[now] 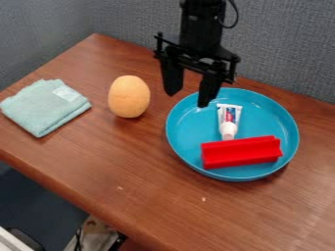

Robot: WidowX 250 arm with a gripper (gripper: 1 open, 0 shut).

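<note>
My gripper (pixel 187 83) hangs open from the top of the view, its two black fingers spread apart with nothing between them, just above the back left rim of a blue plate (pixel 189 129). On the plate lie a white tube (pixel 228 121) with coloured print and a red bar-shaped object (pixel 241 152). To the gripper's left stands an orange egg-shaped object (pixel 128 97).
A folded pale teal cloth (pixel 42 106) lies at the left edge of the wooden table (pixel 151 201). A grey padded wall runs along the back. The table's front middle is clear.
</note>
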